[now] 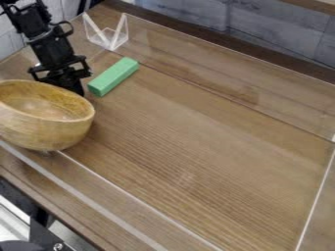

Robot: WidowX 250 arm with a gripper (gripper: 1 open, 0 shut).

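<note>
The black robot gripper (pixel 69 75) is at the upper left, just above and behind a large yellow wooden bowl (pixel 46 123). Its fingertips are small and dark, and I cannot make out whether anything is between them. A green block (pixel 114 75) lies to the right of the gripper.
A clear plastic stand (pixel 109 31) stands at the back, above the green block. The wooden table (pixel 216 127) is clear across the middle and right. The bowl sits at the table's left side.
</note>
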